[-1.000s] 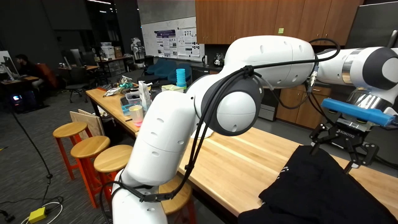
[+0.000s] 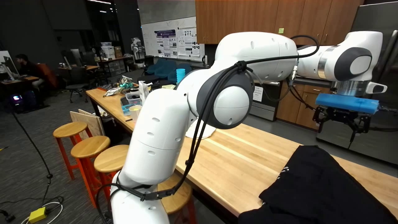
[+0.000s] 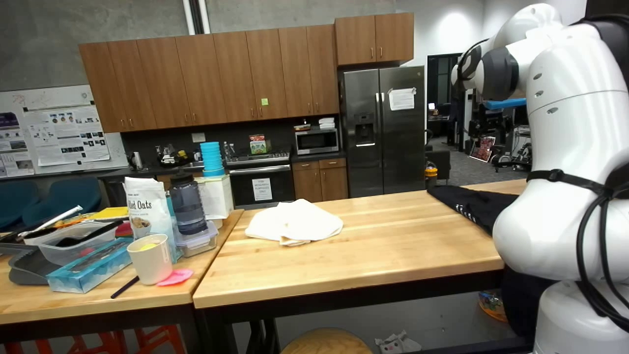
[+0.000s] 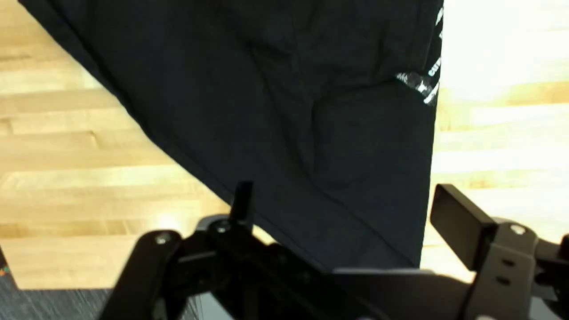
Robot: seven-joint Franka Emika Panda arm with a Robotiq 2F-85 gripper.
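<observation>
A black garment point(image 2: 321, 186) with white lettering along one edge lies spread on the near right of the wooden table. From above, the wrist view shows the black cloth point(image 4: 320, 138) tapering to a corner that runs beneath my gripper. My gripper point(image 2: 337, 128) hangs in the air above the table, over the garment's far corner. Its fingers are wide apart with nothing held. In the second exterior view the arm hides much of the cloth point(image 3: 471, 203).
A folded white cloth point(image 3: 295, 222) rests on the bare part of the table point(image 3: 377, 248). On the adjoining table stand a mug point(image 3: 151, 259), a bag of oats point(image 3: 147, 206) and a dark bottle point(image 3: 187, 203). Stools point(image 2: 112, 158) line the near side.
My gripper has risen away from the table and shifted left in the first exterior view, its tilt changed. The black garment looks unmoved.
</observation>
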